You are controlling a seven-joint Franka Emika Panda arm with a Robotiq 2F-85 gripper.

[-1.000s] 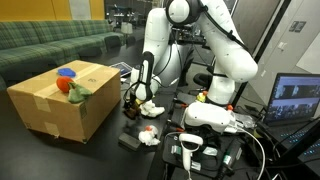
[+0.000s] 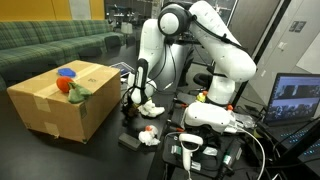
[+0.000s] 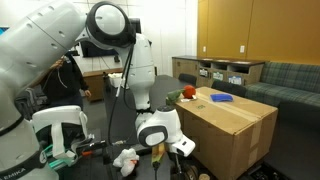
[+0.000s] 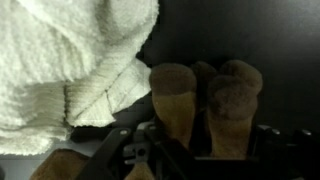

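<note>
Low over the dark table, my gripper straddles a brown plush-looking thing (image 4: 178, 95) with several rounded ends. Its dark fingers stand apart at either side of the brown ends in the wrist view, and whether they press on them cannot be made out. White fluffy cloth (image 4: 75, 60) lies just to the left there. From exterior view 1, the arm reaches down beside the cardboard box, and the fingertips are too small and dark to read.
The cardboard box (image 2: 60, 112) stands close to the arm, with a blue item (image 2: 66, 72) and a green-and-red item (image 2: 76, 92) on top. A white-and-red object (image 2: 149, 135) and a dark grey block (image 2: 129, 142) lie nearby. Free dark surface shows in front of the box.
The arm's lower part has shifted slightly around the same spot beside the box. The surrounding objects look unmoved.
</note>
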